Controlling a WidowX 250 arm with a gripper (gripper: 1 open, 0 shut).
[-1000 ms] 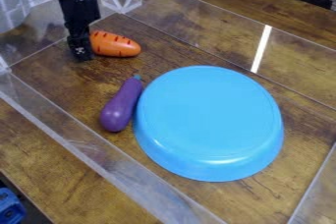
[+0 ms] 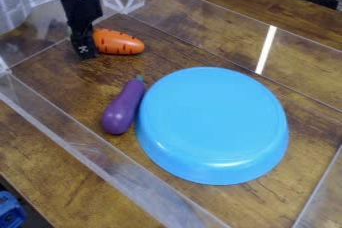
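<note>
The black gripper point(image 2: 83, 44) reaches down from the top left, its tip low at the left end of an orange toy carrot point(image 2: 118, 43) with dark stripes. Whether its fingers are open or shut on the carrot is too dark and small to tell. A purple toy eggplant point(image 2: 123, 107) lies below, just left of a large upturned blue plastic dish point(image 2: 211, 124).
The wooden floor point(image 2: 60, 152) is bounded by clear plastic walls along the left, lower left and right. A blue object point(image 2: 8, 210) shows at the bottom left corner. Bare floor lies above and right of the dish.
The gripper has shifted only slightly at the carrot's left end. The eggplant and dish are unmoved.
</note>
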